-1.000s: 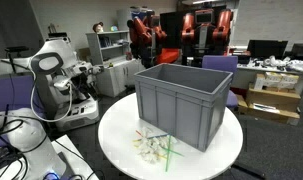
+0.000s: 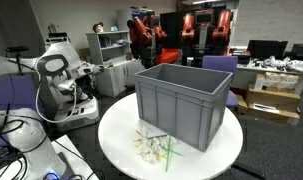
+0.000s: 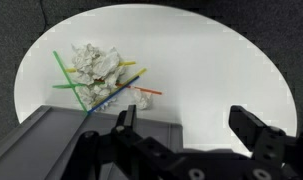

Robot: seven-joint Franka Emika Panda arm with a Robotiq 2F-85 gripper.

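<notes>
Crumpled white paper pieces (image 2: 149, 149) lie on the round white table (image 2: 116, 137), mixed with thin coloured sticks. In the wrist view the crumpled paper (image 3: 96, 64) sits in a loose heap at upper left. A green stick (image 3: 64, 68), a blue stick (image 3: 118, 94) and some yellow and orange ones cross around it. A large grey bin (image 2: 181, 115) stands on the table behind the heap; its wall (image 3: 56, 135) fills the wrist view's lower left. My gripper is open and empty, its black fingers wide apart. From outside, the gripper (image 2: 83, 80) hangs left of the table, well clear of the heap.
Bare tabletop (image 3: 196, 60) lies to the right of the heap in the wrist view. The tall bin walls are the main obstacle. Chairs, a shelf (image 2: 109, 45) and cardboard boxes (image 2: 274, 100) stand in the background, off the table.
The arm's head and gripper have shifted slightly. Paper, sticks and bin look unmoved.
</notes>
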